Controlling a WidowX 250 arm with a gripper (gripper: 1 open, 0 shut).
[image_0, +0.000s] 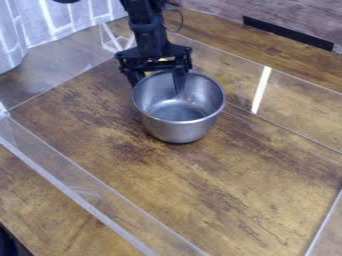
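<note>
A steel bowl sits near the middle of the wooden table. The dark gripper is at its back-left rim, with the fingers reaching down over that edge. Whether the fingers touch or hold the rim is unclear, and so is how far apart they are. A small yellow item is mostly hidden behind the gripper and bowl.
The wooden table is clear in front and to the right of the bowl. Clear edging runs along the left side, and a pale crumpled sheet is at the back left.
</note>
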